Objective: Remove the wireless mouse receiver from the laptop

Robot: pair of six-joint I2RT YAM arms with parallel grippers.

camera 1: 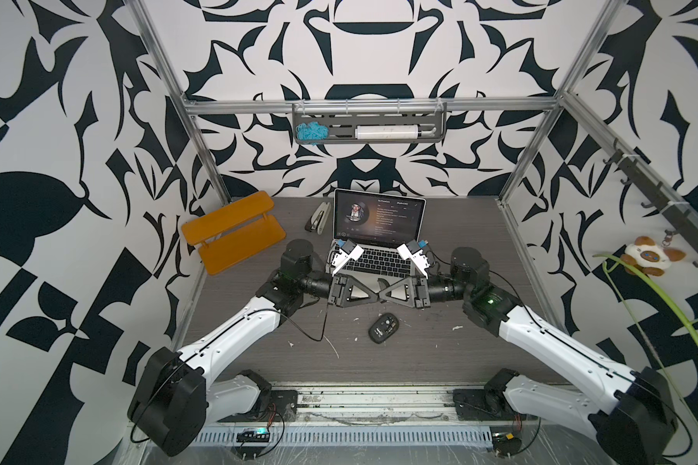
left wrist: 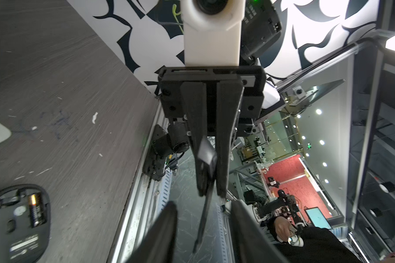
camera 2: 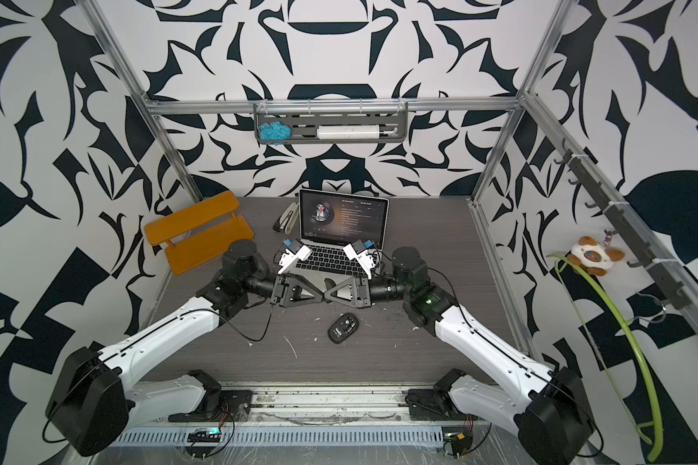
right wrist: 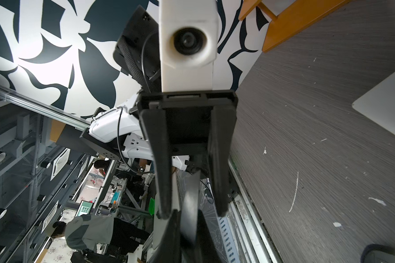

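The tips of my left gripper point(camera 1: 373, 297) and right gripper point(camera 1: 388, 297) almost meet above the laptop's point(camera 1: 374, 263) front edge. Between them is a thin, dark curved piece point(left wrist: 207, 156), apparently the mouse's cover. Seen in the left wrist view, my right gripper is shut on it. Its narrow lower end hangs between the spread fingers of my left gripper. The right wrist view shows the left fingers point(right wrist: 164, 192) apart on either side of the shiny piece. A black mouse point(left wrist: 20, 221) lies belly up with a battery exposed. I cannot make out a receiver.
An orange stand point(camera 1: 236, 232) is at the left, and a stapler point(camera 1: 318, 217) lies beside the laptop screen. Bare table point(camera 1: 442, 348) surrounds the mouse, with small white scraps on it. A shelf point(camera 1: 369, 128) hangs at the back.
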